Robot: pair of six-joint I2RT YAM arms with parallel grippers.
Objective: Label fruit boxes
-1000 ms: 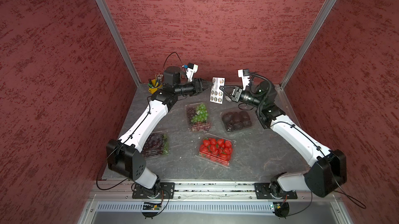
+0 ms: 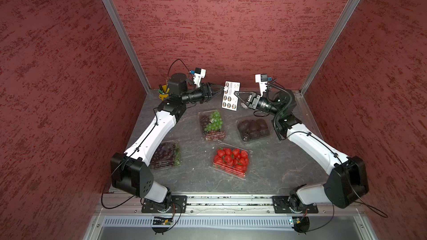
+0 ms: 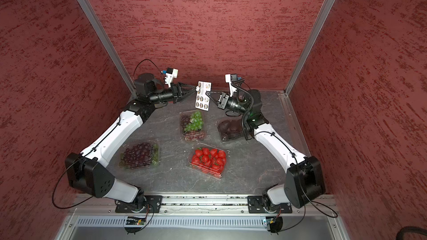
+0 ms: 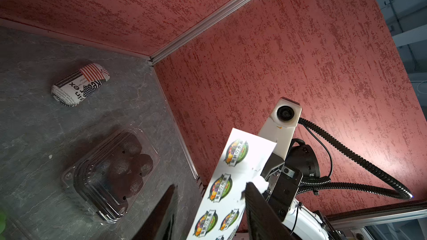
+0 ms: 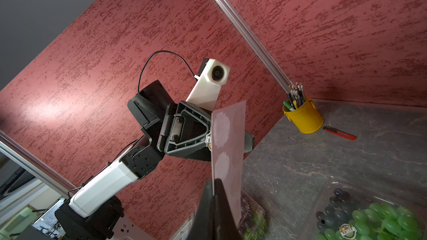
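A white sheet of round fruit stickers (image 2: 230, 99) hangs upright between the arms, its edge held in my shut right gripper. My left gripper is open beside the sheet. A small white piece shows at one of its fingertips; in the right wrist view a label (image 5: 208, 140) shows there, near the sheet's edge. Below stand clear boxes: mixed grapes (image 2: 212, 125) bearing a small label (image 5: 347, 231), dark round fruit (image 2: 253, 128), tomatoes (image 2: 232, 160) and dark grapes (image 3: 140, 154) at the left.
A yellow bucket of pens (image 5: 304, 116) stands at the back left, with a red cutter (image 5: 339, 133) beside it. A printed, rounded packet (image 4: 80, 84) lies behind the dark-fruit box. The front right of the table is clear.
My left gripper has drawn back slightly to the left, and a white piece now shows at its tip. The sheet has shifted a little left; my right arm has barely moved.
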